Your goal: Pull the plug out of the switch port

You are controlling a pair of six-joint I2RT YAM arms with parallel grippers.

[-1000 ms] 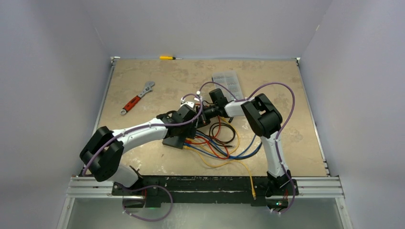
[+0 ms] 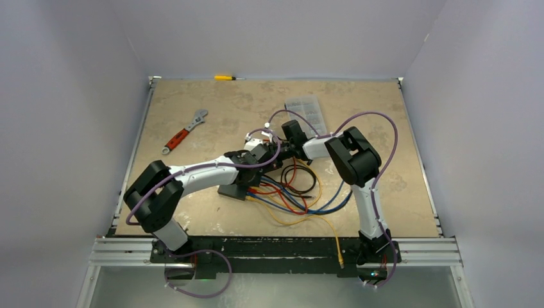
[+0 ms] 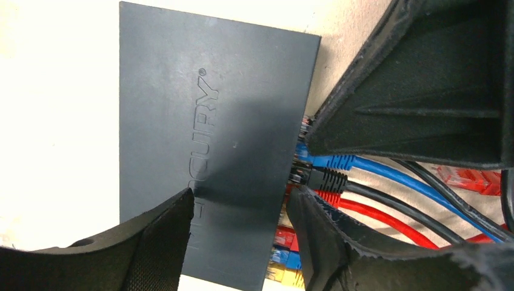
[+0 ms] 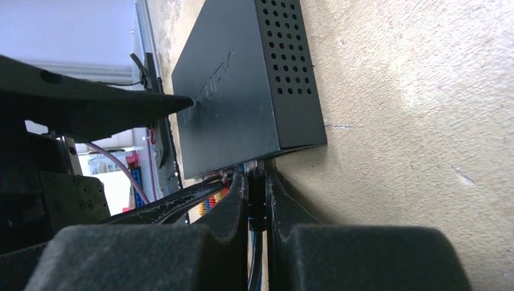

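The flat black switch [image 3: 242, 91] lies on the table, several cable plugs in its right side. In the right wrist view my right gripper is shut on a black plug [image 4: 257, 203], right at the switch's port edge. Its cable runs down between the fingers. My left gripper stands part open over the switch, one fingertip [image 3: 298, 197] by the plug row and the other above the lid, with nothing held between. The black right gripper hides the far end of the plug row in the left wrist view.
Blue [image 3: 394, 176], red [image 3: 388, 223] and black cables fan out from the switch and tangle on the table. An adjustable wrench [image 2: 186, 131] lies at the left. A clear compartment box [image 2: 310, 110] stands behind. Both arms crowd close together over the switch.
The left arm has shifted rightward and slightly toward the back, its wrist now nearer the right gripper. The right arm looks almost unmoved, and the switch lies in the same place.
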